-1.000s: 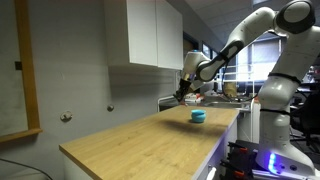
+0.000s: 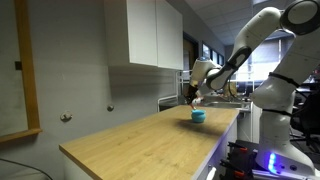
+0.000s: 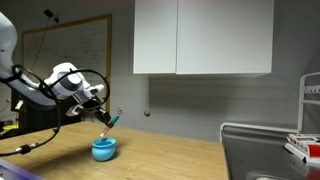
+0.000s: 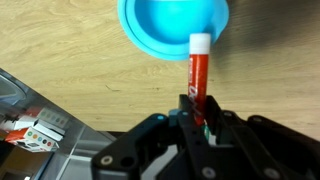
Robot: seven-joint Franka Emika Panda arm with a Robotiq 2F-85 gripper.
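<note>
A slim object (image 4: pixel 198 75) with a white tip and an orange-red shaft is held in my gripper. In exterior view 2 it slants, with a greenish upper end and its reddish lower end (image 3: pixel 104 132) just above the blue bowl (image 3: pixel 104 150). That bowl (image 4: pixel 172 22) shows at the top of the wrist view, where the white tip overlaps its near rim. From exterior view 1, the gripper is over the bowl (image 2: pixel 198 116) on the wooden counter. Whether the tip touches the bowl I cannot tell.
The long wooden counter (image 2: pixel 130 143) is largely bare. White wall cabinets (image 3: pixel 203 38) hang above it. A wire rack (image 3: pixel 306 112) and a sink area lie beyond its right end in exterior view 2. Red-and-white items (image 4: pixel 45 128) show beyond the counter edge.
In exterior view 1 the arm's wrist has shifted right, and the gripper has come closer to the bowl. The bowl has stayed in place.
</note>
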